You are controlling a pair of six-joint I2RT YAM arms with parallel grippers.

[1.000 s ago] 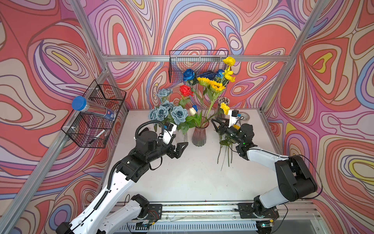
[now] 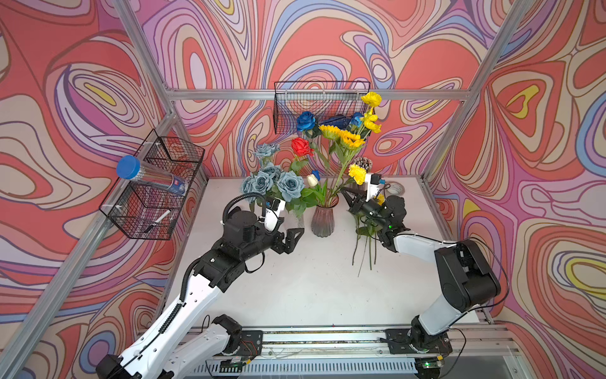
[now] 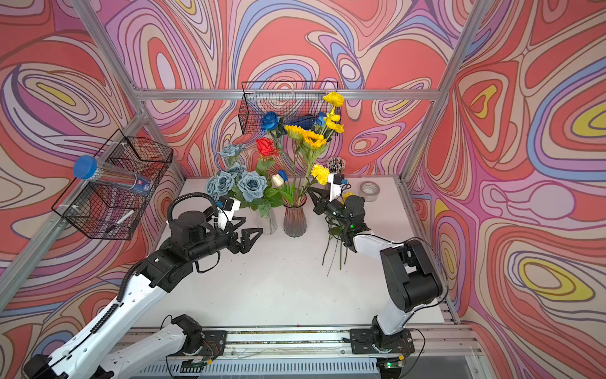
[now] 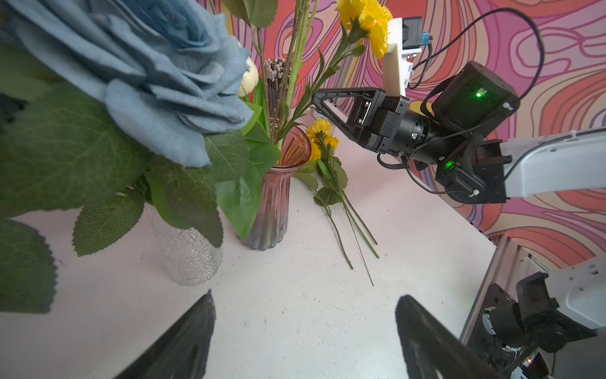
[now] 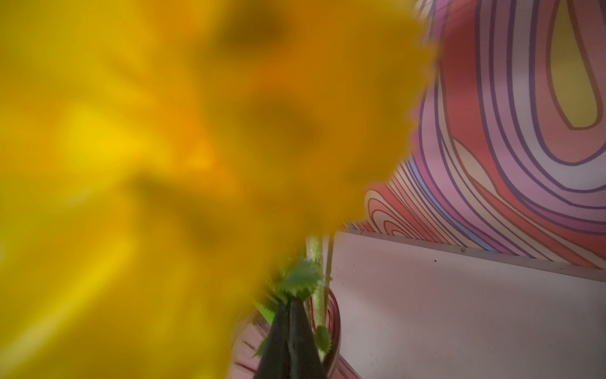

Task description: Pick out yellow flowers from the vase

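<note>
The ribbed pink-grey vase [image 2: 322, 221] holds tall yellow flowers [image 2: 351, 140], red, blue and white blooms. A low yellow carnation [image 3: 319, 173] sits just above my right gripper [image 3: 315, 192], which is beside the stems at the vase's mouth. In the right wrist view that bloom fills the left side, and the gripper is shut; no held stem is clear. More yellow flowers [image 4: 322, 135] lie on the table right of the vase. My left gripper [image 2: 287, 237] is open, low at left near the grey-blue roses, with nothing between its fingers.
A clear textured vase [image 4: 186, 252] with grey-blue roses [image 2: 290, 185] stands left of the pink vase. Wire baskets [image 2: 139, 214] hang on the left and back frames. A tape roll [image 3: 369, 189] lies back right. The front of the table [image 2: 315, 290] is clear.
My right gripper and arm have moved slightly left and back toward the stems, and the low yellow carnation has shifted a little. The left arm is almost still.
</note>
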